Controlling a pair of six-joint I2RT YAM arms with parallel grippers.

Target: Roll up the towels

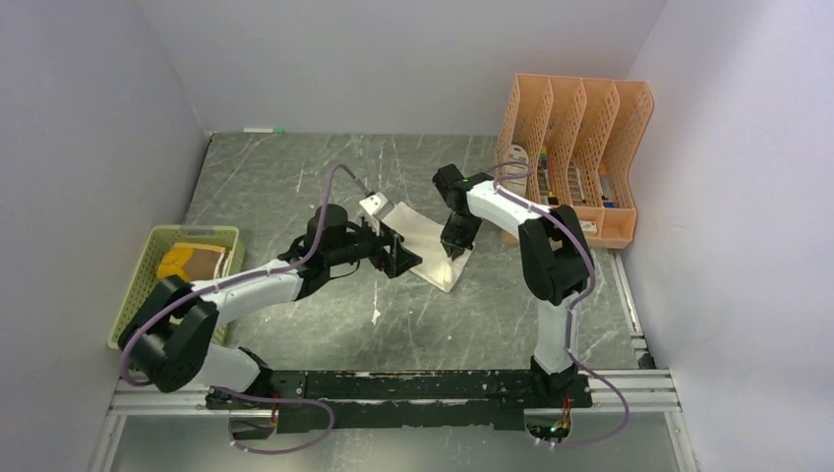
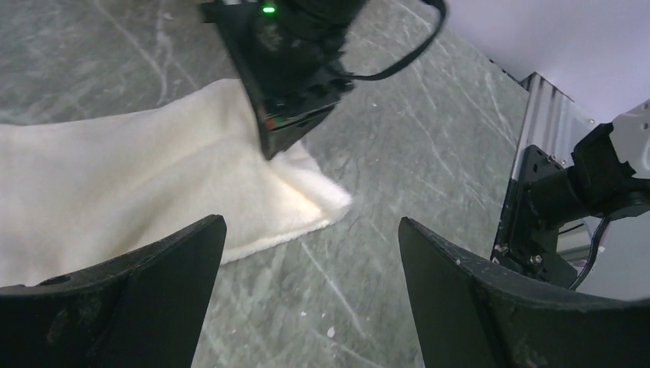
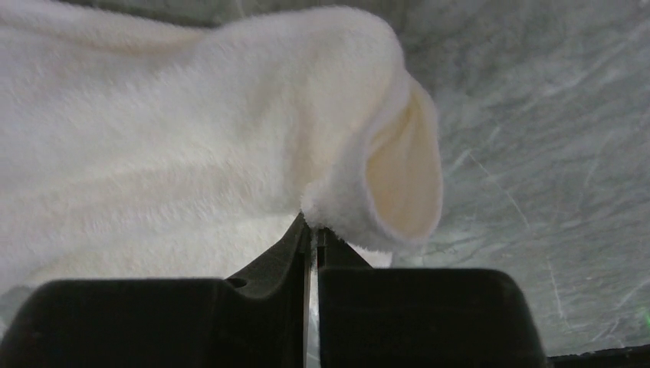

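A cream towel (image 1: 418, 236) lies folded lengthwise on the grey table, partly hidden under both arms. My left gripper (image 1: 401, 258) is open over the towel's near side; in the left wrist view its empty fingers frame the towel and table. My right gripper (image 1: 452, 251) is shut on the towel's right end, where an edge curls up into a loose fold (image 3: 402, 169) above the fingertips in the right wrist view.
A green basket (image 1: 133, 305) with a yellow item stands at the left. An orange divided organizer (image 1: 615, 226) with small items stands at the back right. The table's front middle (image 1: 393, 334) is clear.
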